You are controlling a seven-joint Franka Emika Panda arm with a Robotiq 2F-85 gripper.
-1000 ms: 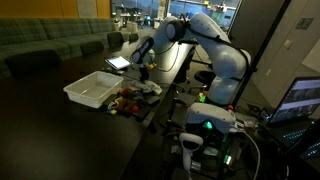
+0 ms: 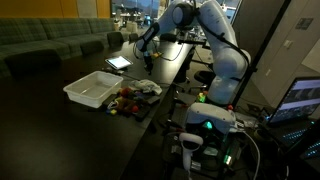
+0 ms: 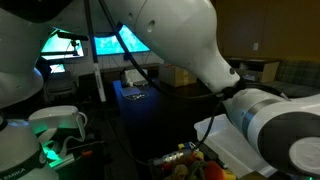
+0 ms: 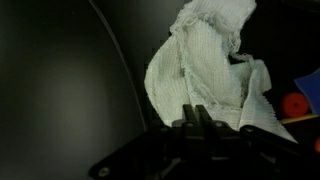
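Observation:
A white, crumpled cloth fills the middle of the wrist view. In exterior view 1 the same cloth lies on the dark table, to the right of a pile of small coloured objects. My gripper is over the table just beyond the cloth. Seen from the wrist, the gripper has its dark fingers close together, overlapping the cloth's lower edge. Whatever is between the fingertips is too dark to make out. In exterior view 2 the arm hides the gripper.
A white bin stands left of the small objects. Red and blue items lie right of the cloth in the wrist view. A tablet-like panel is farther back. The table's near left is bare.
My gripper let go of the white cloth beside the pile of small coloured objects. My gripper has risen and shifted slightly right, away from the cloth. In exterior view 1 the cloth, the bin and the small objects look unmoved.

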